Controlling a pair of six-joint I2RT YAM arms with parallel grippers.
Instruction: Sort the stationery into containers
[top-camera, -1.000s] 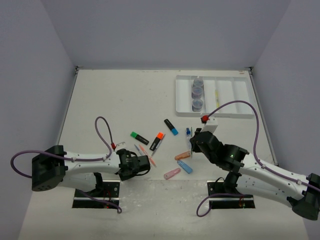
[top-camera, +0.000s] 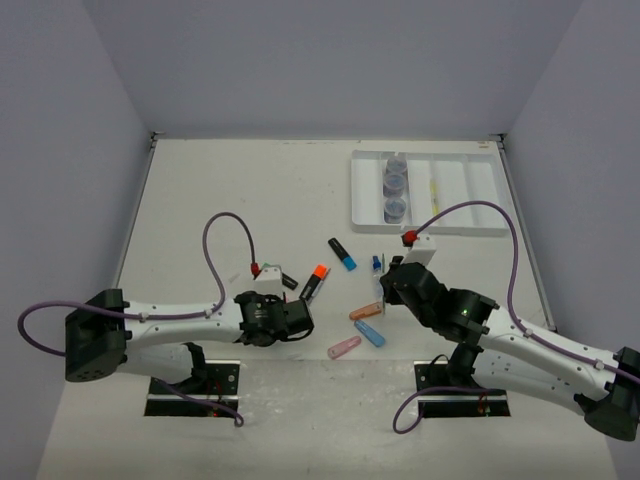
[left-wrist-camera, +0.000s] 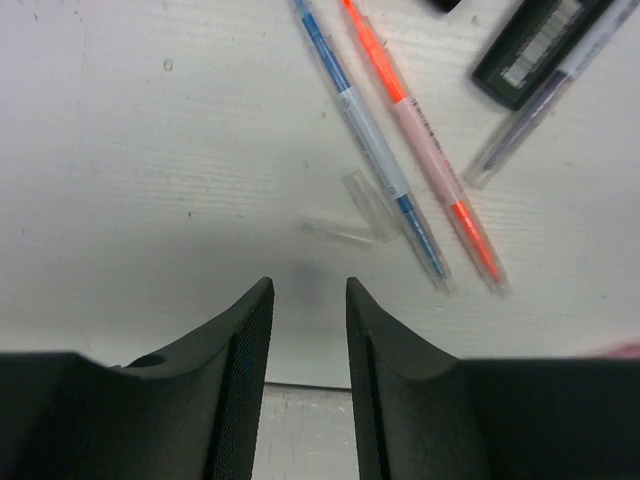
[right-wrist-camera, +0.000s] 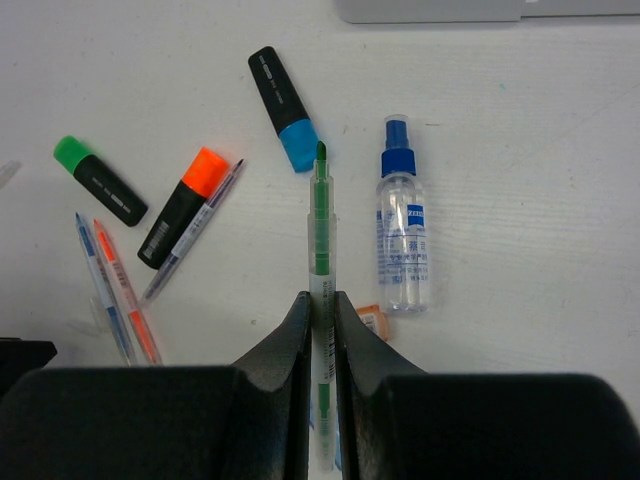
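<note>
Level between the fingers of my right gripper is a green pen (right-wrist-camera: 321, 250), held along its barrel and pointing toward the back. My left gripper is open above the table, nothing between its fingers. Just ahead of it lie a blue pen (left-wrist-camera: 370, 140), an orange pen (left-wrist-camera: 430, 150) and two clear pieces like caps (left-wrist-camera: 345, 230). Highlighters with green (right-wrist-camera: 100, 180), orange (right-wrist-camera: 185, 205) and blue (right-wrist-camera: 285, 105) caps lie farther out, a dark pen (right-wrist-camera: 195, 230) beside the orange one. The white tray (top-camera: 358, 190) stands at the back right, a yellow pen (top-camera: 434, 197) in one compartment.
A spray bottle (right-wrist-camera: 403, 230) lies right of the held pen. Near the table's front are orange (top-camera: 366, 311), blue (top-camera: 370, 333) and pink (top-camera: 344, 347) pieces. Round clear containers (top-camera: 395, 185) sit in the tray. The back left of the table is bare.
My left arm has shifted a little to the right and away from the front edge, now covering the two pens in the top view. The right arm looks still.
</note>
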